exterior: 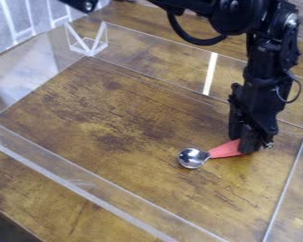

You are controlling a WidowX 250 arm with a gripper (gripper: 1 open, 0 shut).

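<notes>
A spoon with a round silver bowl (192, 158) and a red handle (225, 149) lies on the wooden floor (103, 132) of a clear-walled tray, right of centre. My black gripper (249, 142) reaches down from the top right over the far end of the handle, which it partly hides. Whether its fingers are apart or closed on the handle is hard to make out.
Clear plastic walls (116, 198) border the work area on the sides. A white frame piece (86, 43) stands at the back left. The left and middle of the floor are bare.
</notes>
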